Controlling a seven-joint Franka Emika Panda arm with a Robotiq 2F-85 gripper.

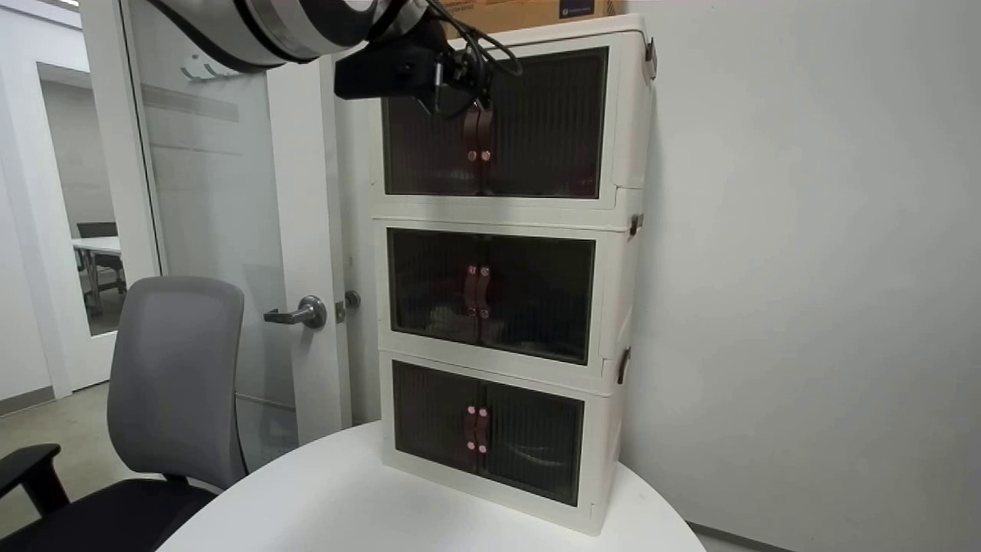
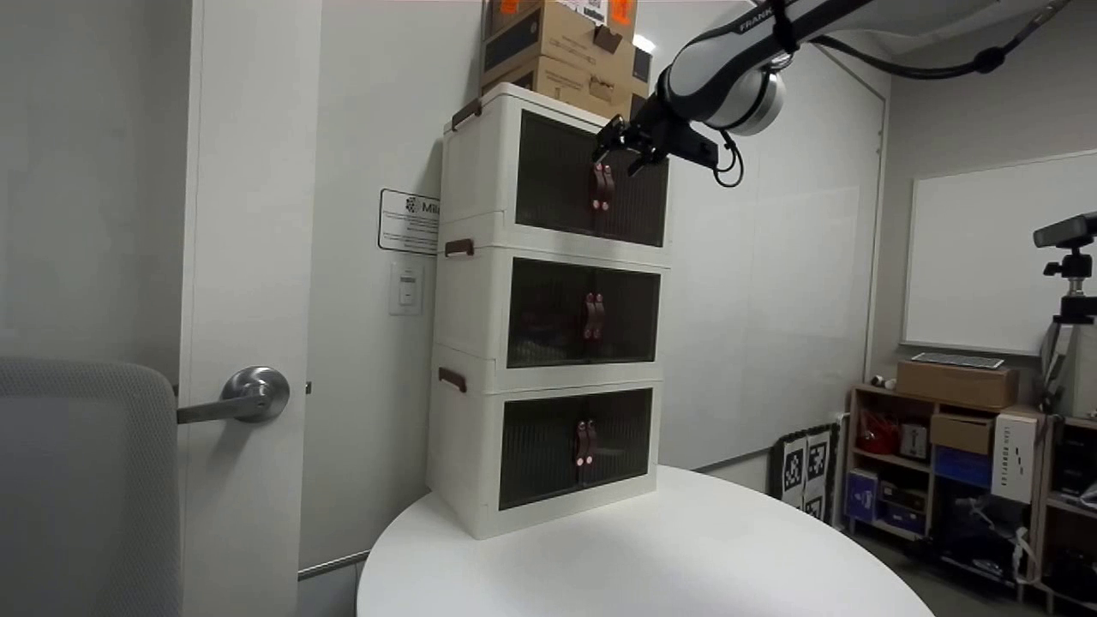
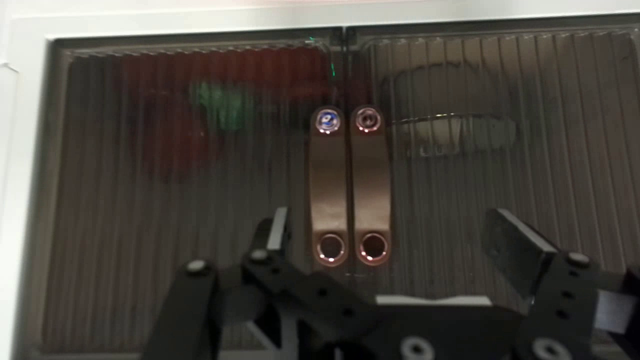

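Observation:
A white three-tier cabinet (image 1: 506,211) has dark ribbed doors on every level, all shut. On the top tier, two brown strap handles with pinkish rivets hang side by side at the seam, a left handle (image 3: 328,186) and a right handle (image 3: 372,186) in the wrist view. My gripper is open in front of these top doors, with nothing held. In the wrist view both straps appear between the fingers, closer to the left finger (image 3: 277,229); whether either finger touches them cannot be told. Exterior view 2 shows the gripper (image 2: 617,164) near the upper handles.
Cardboard boxes (image 2: 560,51) sit on top of the cabinet. The round white table (image 2: 638,555) is bare in front of it. A grey chair (image 1: 175,377) and a door with a lever handle (image 1: 299,313) are to the left. Blurred red and green items show behind the top doors.

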